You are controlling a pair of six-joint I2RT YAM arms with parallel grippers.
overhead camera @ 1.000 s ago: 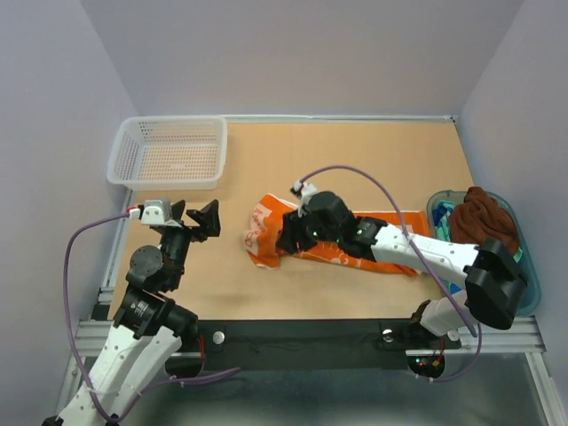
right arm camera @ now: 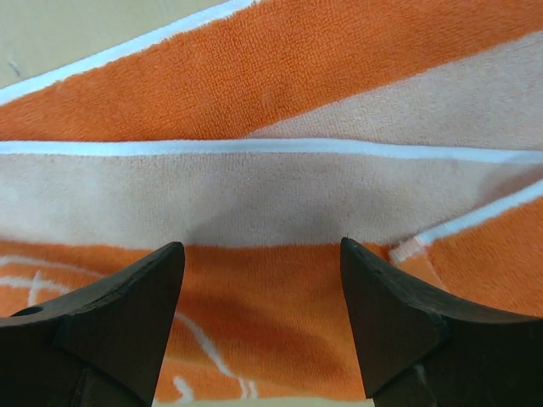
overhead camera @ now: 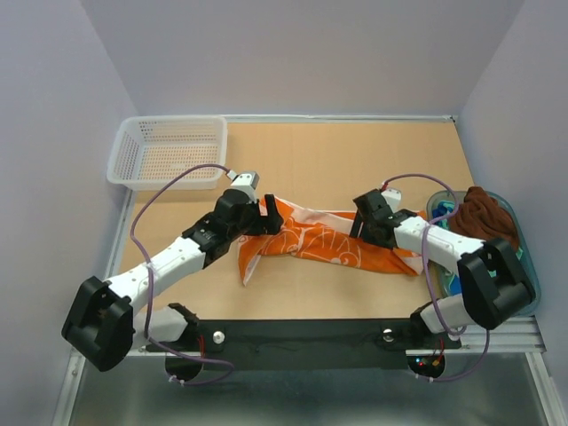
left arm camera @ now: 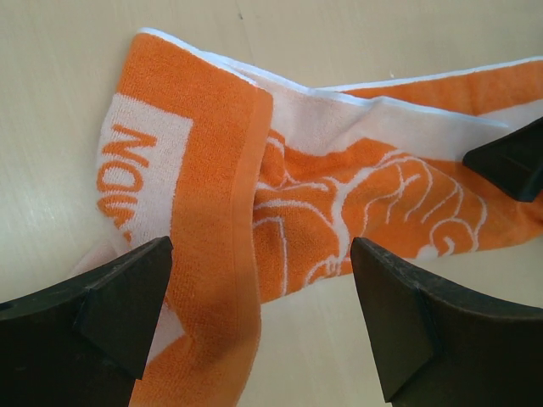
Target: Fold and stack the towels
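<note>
An orange towel with white bands and line patterns [overhead camera: 319, 248] lies spread and crumpled across the middle of the table, its left part folded over with lettering showing [left arm camera: 216, 195]. My left gripper [overhead camera: 271, 213] is open above that left part, its fingers empty in the left wrist view. My right gripper [overhead camera: 366, 222] is open over the towel's right part, where white bands and orange fabric [right arm camera: 263, 280] lie beneath it.
An empty white basket [overhead camera: 167, 122] stands at the back left. A round bin [overhead camera: 524, 280] at the right holds a brown towel [overhead camera: 484, 217] and blue-green cloth. The back of the table is otherwise clear.
Both arms have moved over the towel, the left from the left side, the right from the middle rightward. The towel's left part now reaches further toward the front.
</note>
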